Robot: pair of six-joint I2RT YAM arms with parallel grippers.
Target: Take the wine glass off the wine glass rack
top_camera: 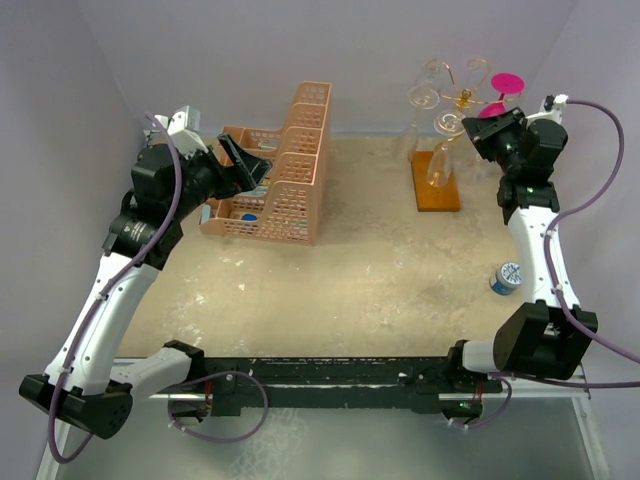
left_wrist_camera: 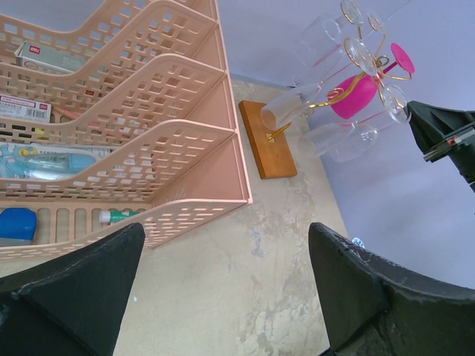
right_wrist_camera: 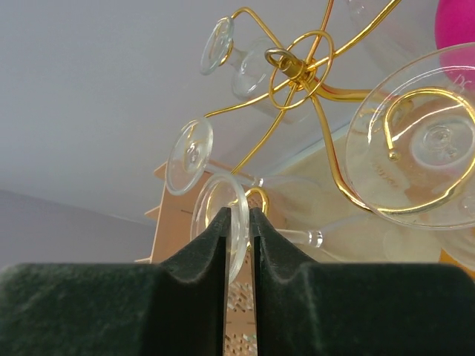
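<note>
A gold wire rack [right_wrist_camera: 293,68] on a wooden base [top_camera: 436,195] holds several clear wine glasses [left_wrist_camera: 289,106] and a pink one [left_wrist_camera: 352,96] at the back right. My right gripper is at the rack, its fingers close together around the rim of a clear glass foot [right_wrist_camera: 202,211], with a narrow gap between the tips; whether it grips the glass I cannot tell. My left gripper [top_camera: 250,168] stands open over the pink crate, holding nothing.
A pink plastic crate [top_camera: 310,130] with small items stands at the back left. A blue-lidded tin [top_camera: 505,278] lies at the right. The middle of the table is clear.
</note>
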